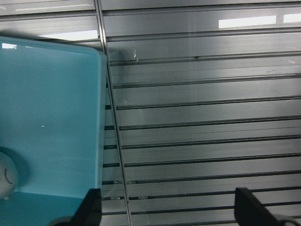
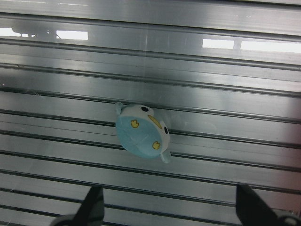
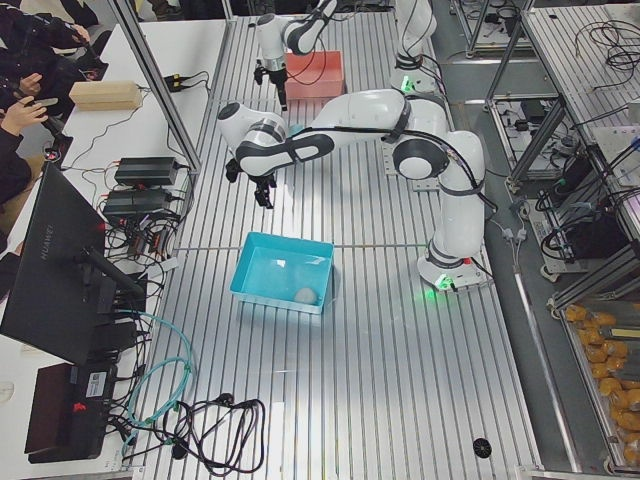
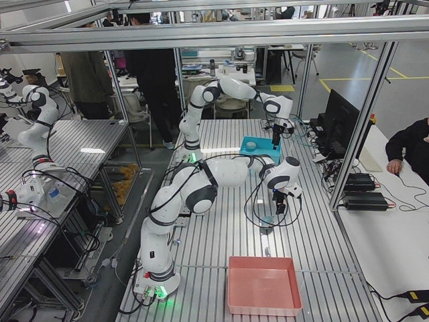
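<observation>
A teal bin (image 3: pixel 262 262) holds a round pale plush (image 3: pixel 305 296), partly visible at the left edge of the left wrist view (image 1: pixel 5 176). My left gripper hangs above the bare table beside that bin, its fingers apart and empty. A blue-and-white plush with a yellow beak (image 2: pixel 142 132) lies on the slatted table under my right gripper, whose fingers are also wide apart with nothing between them.
A pink bin (image 4: pixel 263 308) stands at the near end of the camera right view. A monitor (image 3: pixel 55 260), power boxes and loose cables line one side. Much of the slatted table is clear.
</observation>
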